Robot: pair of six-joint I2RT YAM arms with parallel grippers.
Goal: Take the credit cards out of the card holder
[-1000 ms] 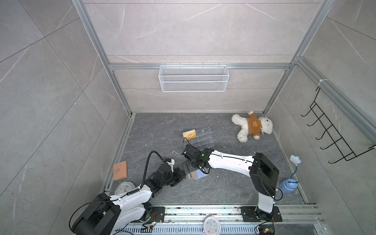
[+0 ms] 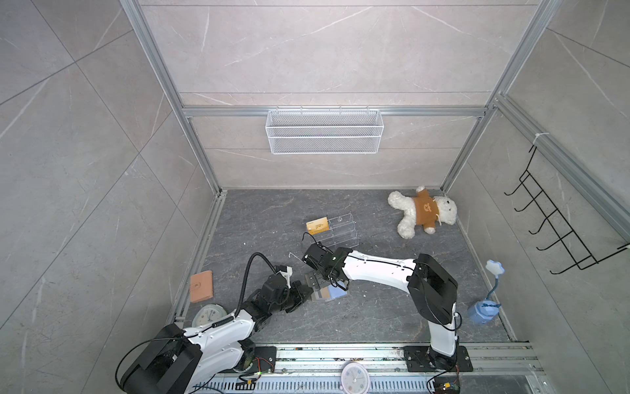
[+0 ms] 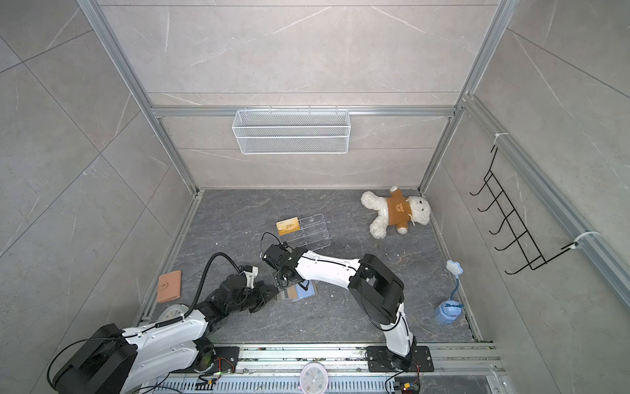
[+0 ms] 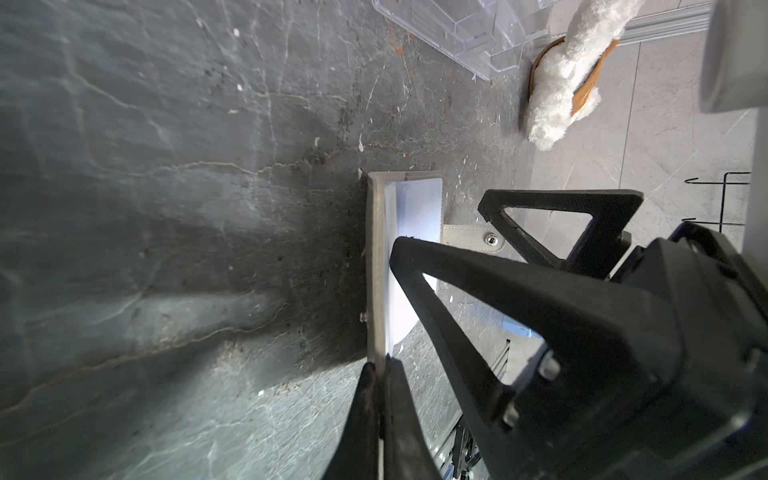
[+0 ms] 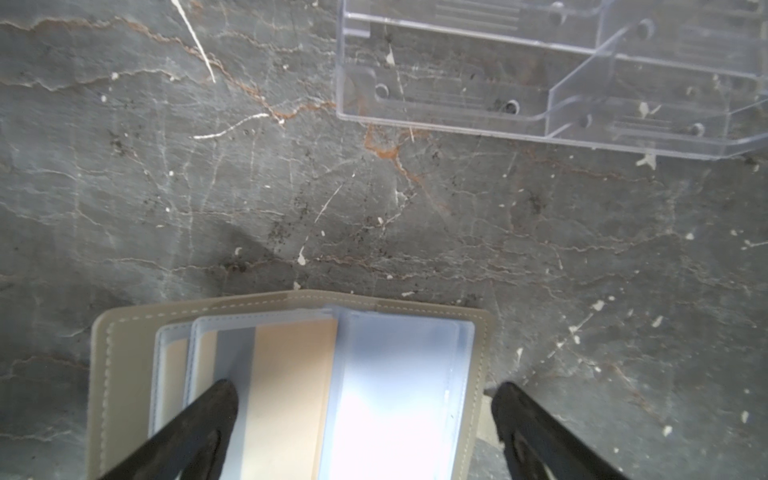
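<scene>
An open grey card holder [image 5: 120,336] lies on the table at front centre, its clear sleeves showing a beige card [image 5: 289,368] and a pale blue card [image 5: 396,368]. In the left wrist view my left gripper is shut on the holder's near end, seen edge-on. My right gripper hangs open over the cards, its fingertips apart at either side, blurred, with nothing seen held between them. In both top views the right arm partly covers the holder.
A clear divided tray [image 5: 472,96] with a yellow item [image 2: 317,225] stands behind the holder. A teddy bear [image 2: 423,211] lies back right, a blue object [image 2: 484,310] front right, a pink rectangle [image 2: 200,286] left. The back left is clear.
The right arm has shifted slightly left and down in the top left view over the holder. The left arm and the holder show no visible movement.
</scene>
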